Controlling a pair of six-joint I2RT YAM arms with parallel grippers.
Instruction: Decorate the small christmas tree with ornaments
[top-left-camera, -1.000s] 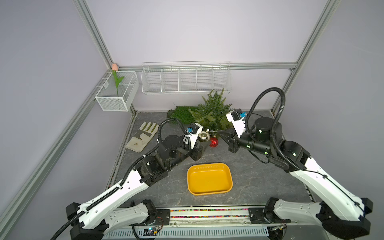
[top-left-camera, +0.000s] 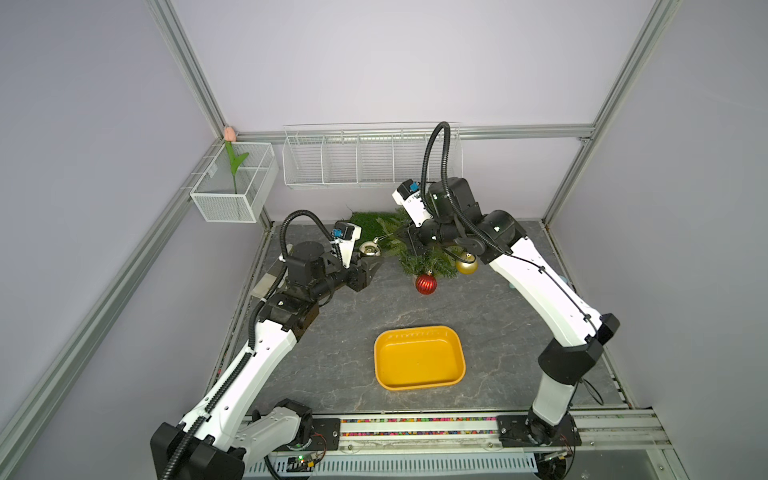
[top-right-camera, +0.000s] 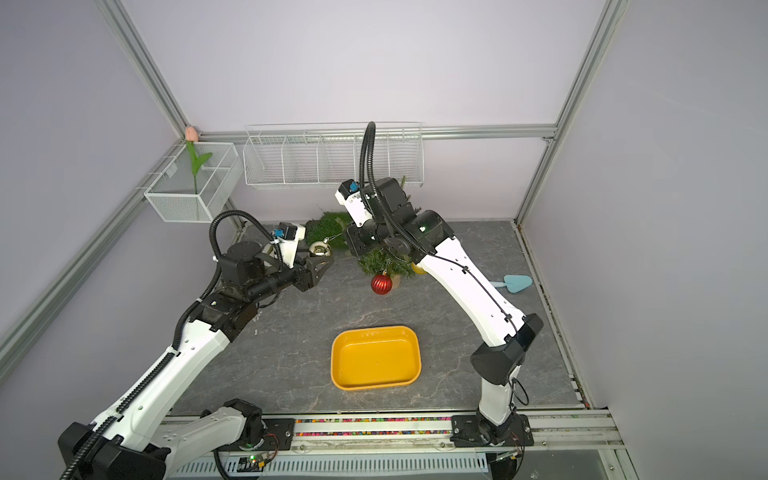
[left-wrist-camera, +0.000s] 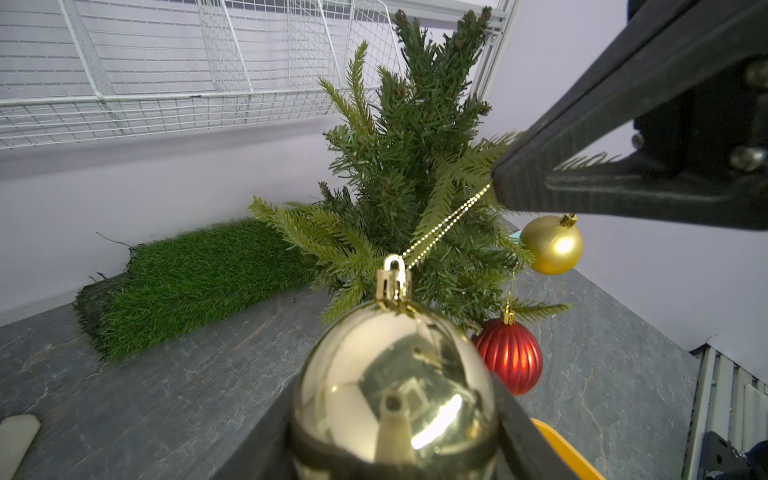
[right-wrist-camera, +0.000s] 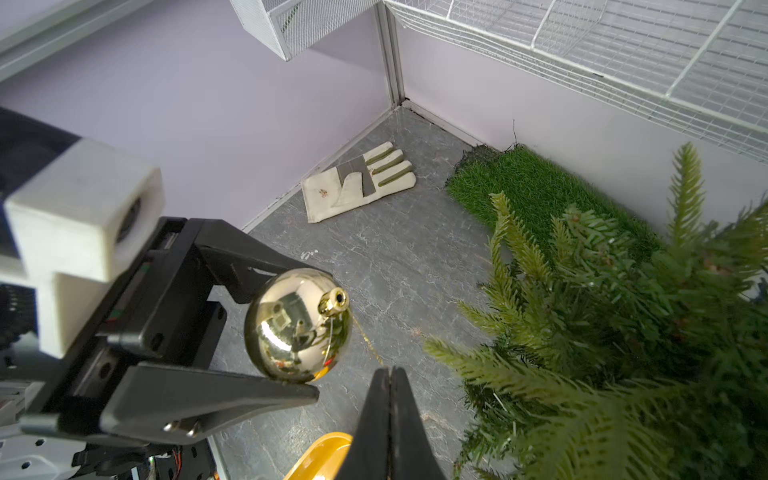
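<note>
The small green tree (left-wrist-camera: 400, 152) stands at the back of the table. A ribbed red ornament (left-wrist-camera: 512, 360) and a matte gold ornament (left-wrist-camera: 553, 244) hang on its right-hand branches in the left wrist view. My left gripper is shut on a shiny gold ornament (right-wrist-camera: 292, 320), one finger on either side of it, left of the tree. From its cap a beaded gold string (left-wrist-camera: 444, 226) is stretched to the tip of my right gripper, which is shut on the string in front of the tree. In the top left view the right arm covers much of the tree.
An empty yellow tray (top-left-camera: 420, 357) lies on the front of the table. A glove (right-wrist-camera: 360, 182) and a grass mat (right-wrist-camera: 544, 188) are behind on the left. Wire baskets (top-left-camera: 372, 157) hang over the back. A light-blue tool (top-right-camera: 516, 283) lies at the right.
Both grippers have moved left and towards the back, with the gold ornament and its string between them. The left arm now covers most of the glove, and the right arm covers more of the tree.
</note>
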